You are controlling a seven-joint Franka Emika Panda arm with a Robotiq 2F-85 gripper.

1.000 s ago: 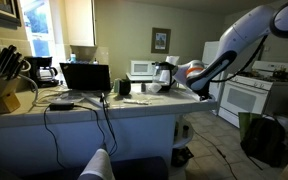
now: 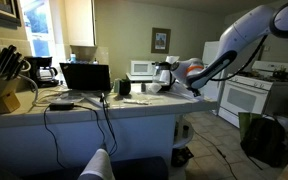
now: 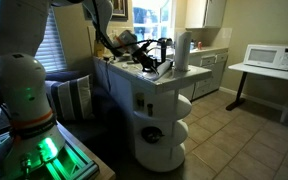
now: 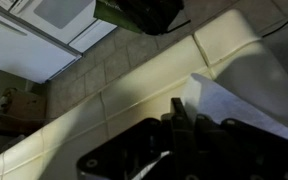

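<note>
Low in the wrist view, my gripper has its dark fingers close together over the tiled counter. A white cloth or sheet of paper (image 4: 234, 108) lies right beside the fingertips and stretches to the right; whether any of it is pinched between them is not clear. In exterior view 1 the arm (image 2: 236, 52) reaches in from the right to the far end of the counter (image 2: 74, 119). The fingers are too small there to make out.
The tiled counter edge (image 4: 144, 78) drops to the floor, where a dark bag (image 4: 139, 8) stands. A black laptop (image 2: 86, 77), a knife block (image 2: 2, 82) and a dark mug (image 2: 124, 87) crowd the counter. A white stove (image 2: 246, 98) stands beyond. Cables hang down the counter front.
The arm's forward part has shifted slightly left in exterior view 1. The counter objects have stayed in place.
</note>
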